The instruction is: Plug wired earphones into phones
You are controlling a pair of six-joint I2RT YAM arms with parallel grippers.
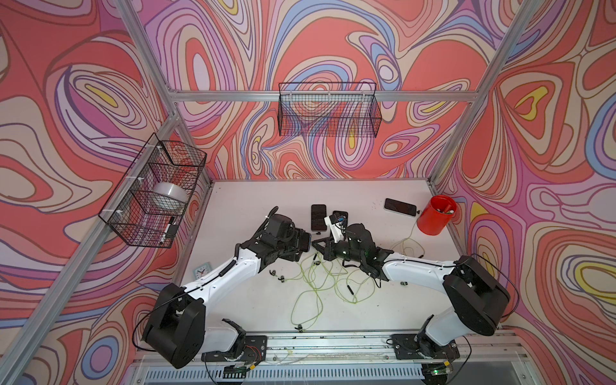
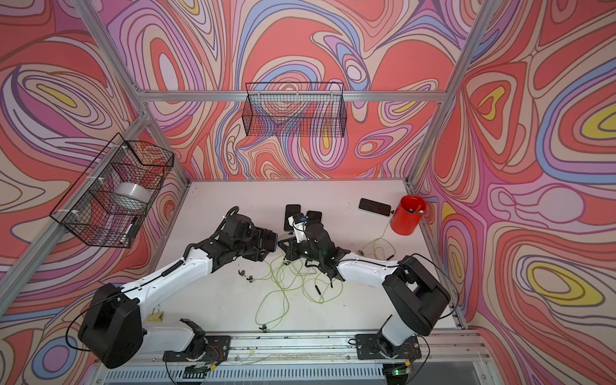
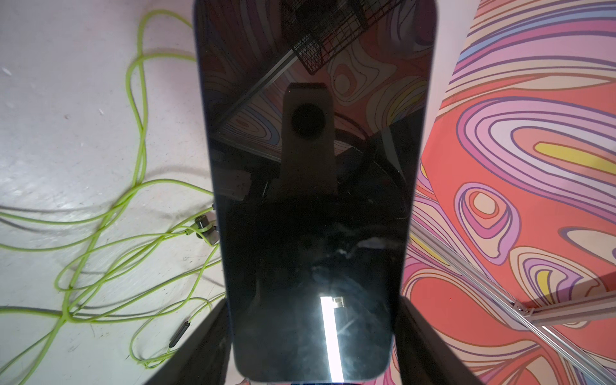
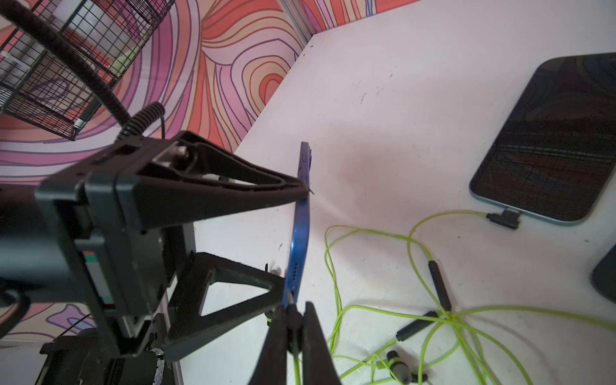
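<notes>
In the left wrist view a dark-screened phone (image 3: 308,256) is gripped by its two long edges, with my left gripper part open on it. The right wrist view shows this phone edge-on in the air as a thin blue strip (image 4: 298,237) between the left fingers. At its lower end my right gripper is shut on a black earphone plug (image 4: 294,324), a green cable hanging below. The plug's tip is at the phone's bottom end; whether it is inside the port I cannot tell.
Tangled green earphone cables (image 4: 442,314) with black parts lie on the table below. One phone (image 4: 551,141) has a plug (image 4: 503,219) at its end. Another phone (image 1: 399,206) lies back right beside a red bin (image 1: 436,215). The table's back left is clear.
</notes>
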